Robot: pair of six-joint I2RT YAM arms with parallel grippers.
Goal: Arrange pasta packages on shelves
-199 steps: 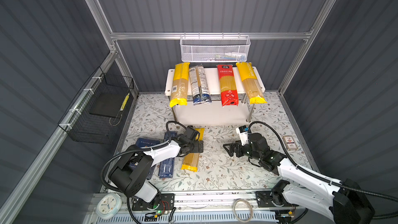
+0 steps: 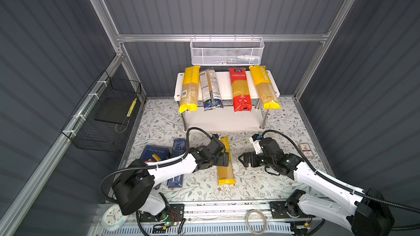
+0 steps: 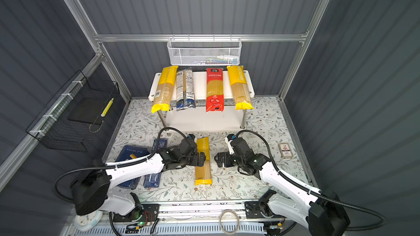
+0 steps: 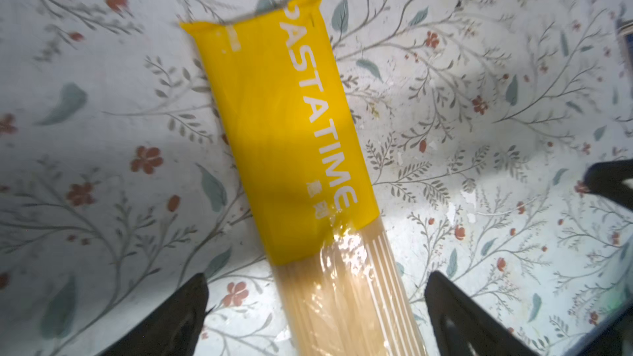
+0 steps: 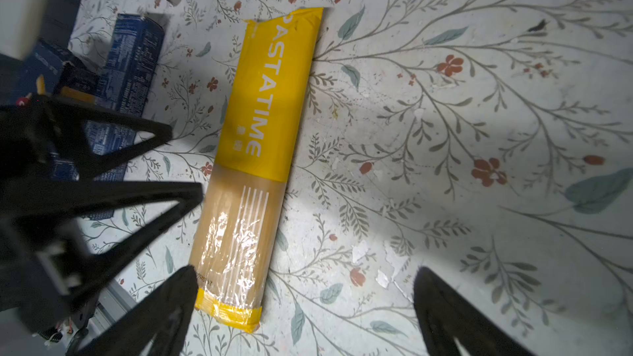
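A yellow PASTATIME spaghetti package (image 2: 226,172) lies on the floral surface in front of the shelf. My left gripper (image 2: 222,157) is open over its upper part; in the left wrist view the package (image 4: 290,132) lies between the blurred fingertips, with no grip seen. My right gripper (image 2: 247,159) stands open just right of it, empty. On the white shelf's top lie four packages: yellow (image 2: 189,89), blue-and-clear (image 2: 211,88), red (image 2: 240,89) and yellow (image 2: 264,87).
Blue pasta boxes (image 3: 152,179) lie at the left, partly under my left arm. The shelf's lower board (image 2: 223,120) is bare. A black wire basket (image 2: 107,135) hangs on the left wall, a white mesh basket (image 2: 226,50) at the back.
The yellow package on the surface has moved to the right, along with my left gripper. The right arm has shifted slightly; the shelf is unchanged.
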